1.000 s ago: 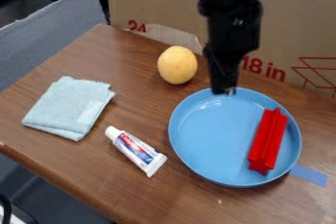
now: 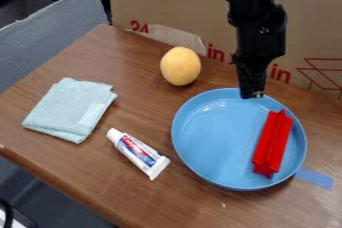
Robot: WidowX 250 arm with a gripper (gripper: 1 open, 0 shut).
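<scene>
The black gripper [image 2: 253,87] hangs over the back rim of a blue plate [image 2: 211,144], shut, with nothing visible between its fingers. Red bar-like pieces [image 2: 271,144] lie on the right half of the plate, below and apart from the gripper. A yellow rounded object [image 2: 181,65] rests on the wood behind and left of the plate. A folded pale blue cloth [image 2: 70,109] is at the left, and a toothpaste tube [image 2: 138,154] lies between cloth and plate.
A cardboard box [image 2: 160,7] stands along the back of the wooden table [image 2: 120,202]. A strip of blue tape [image 2: 315,178] is at the right. The table's left edge borders a grey surface.
The gripper went to the right over the plate's back rim. The objects on the table look unchanged.
</scene>
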